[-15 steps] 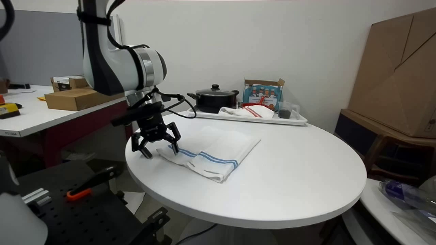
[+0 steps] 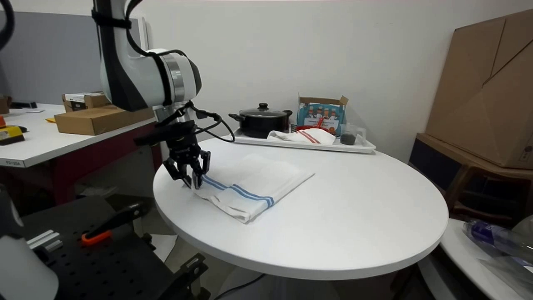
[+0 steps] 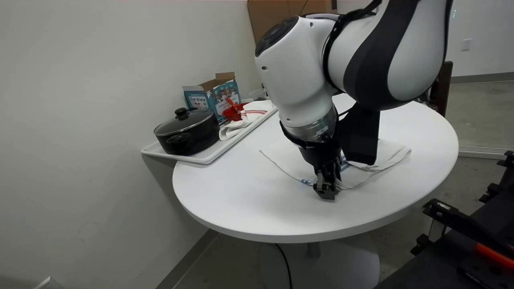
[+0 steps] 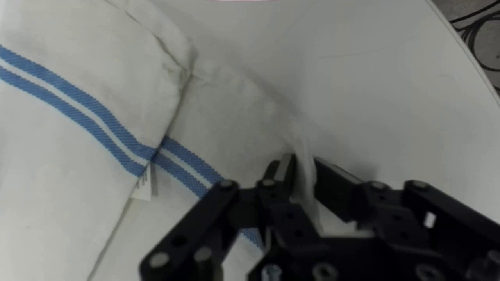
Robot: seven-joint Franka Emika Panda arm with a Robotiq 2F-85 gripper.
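Note:
A folded white towel [image 2: 265, 175] with blue stripes lies on the round white table. My gripper [image 2: 193, 182] is down at the towel's left edge, fingertips at table height. The wrist view shows a raised fold of the towel [image 4: 306, 180] standing between the two fingers, which are close together on either side of it. Whether both fingers press on the cloth cannot be made out. In exterior view 2 the gripper [image 3: 326, 190] hides part of the towel's near edge.
At the back of the table a white tray [image 2: 367, 147] holds a black lidded pot [image 2: 262, 122], a red-striped cloth [image 2: 310, 136], a blue box [image 2: 320, 115] and a clear cup [image 2: 349, 136]. The table's right half [image 2: 369, 210] is bare.
The fingers were wide apart and have come close together around the towel's edge. The towel has shifted slightly left, its striped front corner most visibly.

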